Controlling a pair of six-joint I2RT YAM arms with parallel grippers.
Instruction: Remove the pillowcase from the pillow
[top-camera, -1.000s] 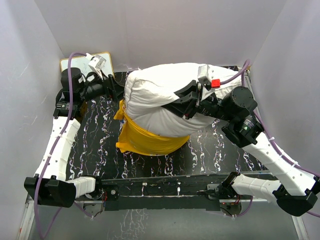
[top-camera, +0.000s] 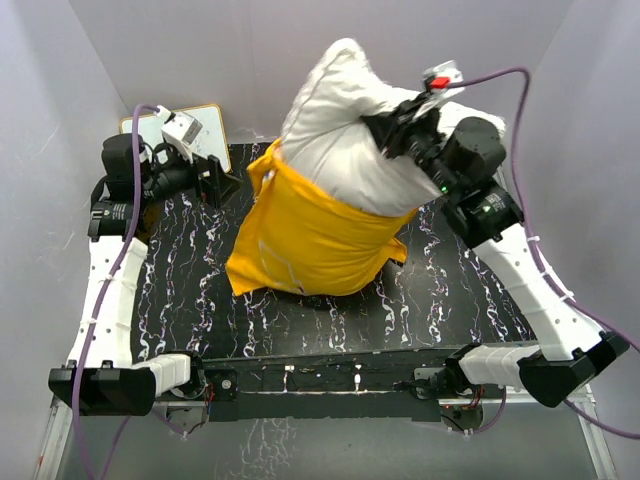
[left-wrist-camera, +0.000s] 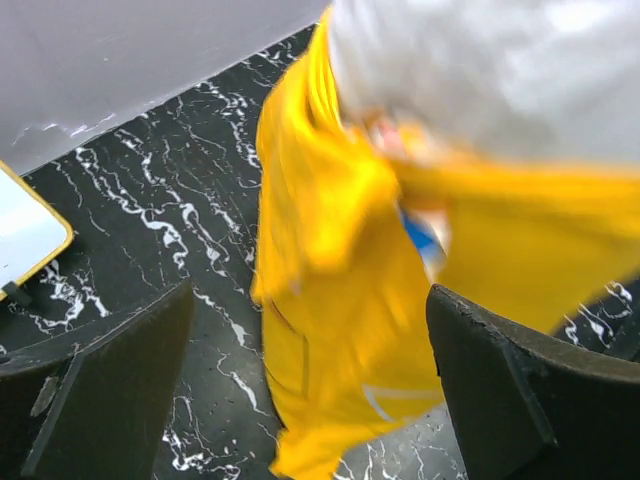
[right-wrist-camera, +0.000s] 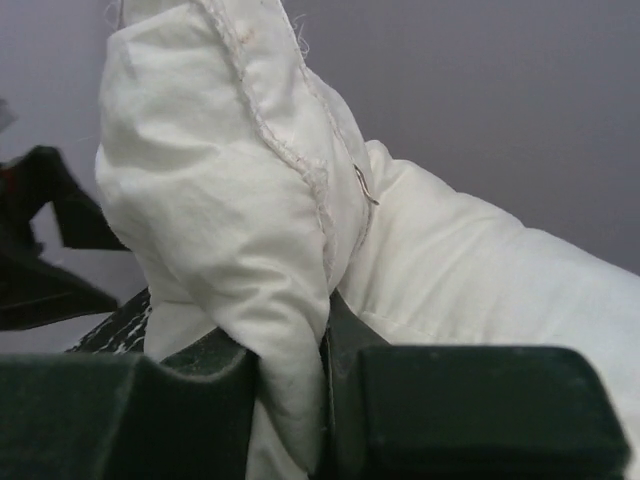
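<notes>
The white pillow (top-camera: 345, 125) is lifted and tilted, its upper end raised toward the back wall. My right gripper (top-camera: 385, 135) is shut on bunched white fabric; in the right wrist view the white cloth (right-wrist-camera: 270, 300) is pinched between the dark fingers. A yellow pillowcase (top-camera: 315, 240) covers the pillow's lower part and hangs toward the table's front. My left gripper (top-camera: 225, 182) stands open to the left of it, apart from the cloth. Between its fingers in the left wrist view, the pillowcase's side (left-wrist-camera: 340, 330) shows beyond, blurred.
A whiteboard with a wooden frame (top-camera: 205, 135) leans at the back left. The black marbled table (top-camera: 190, 290) is bare on the left and front. Grey walls enclose the back and sides.
My right gripper has risen toward the back, lifting the pillow and exposing more yellow pillowcase below. The left gripper, at the pillow's left edge a second ago, has drawn away left.
</notes>
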